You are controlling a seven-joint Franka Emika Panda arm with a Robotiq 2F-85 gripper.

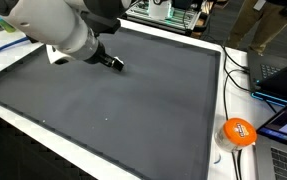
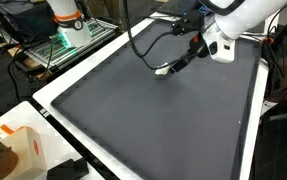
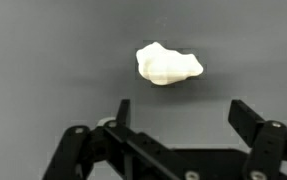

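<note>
A small cream-white lump (image 3: pixel 168 64) with an uneven outline lies on the grey tabletop in the wrist view. My gripper stands open above the table, its two dark fingers wide apart and nothing between them. In that view the lump appears just ahead of the gap, apart from both fingers. From exterior view 1, part of the white lump (image 1: pixel 119 66) shows beside the gripper, partly hidden by it. Exterior view 2 has the lump (image 2: pixel 163 71) close by the fingertips. A pale spot (image 3: pixel 105 121) peeks out beside the left finger; what it is, I cannot tell.
Most of the grey tabletop (image 1: pixel 133 110) is bare. An orange-topped container (image 1: pixel 236 134) stands off its right side, near cables and laptops. In exterior view 2, a dark cable (image 2: pixel 148 54) loops by the arm.
</note>
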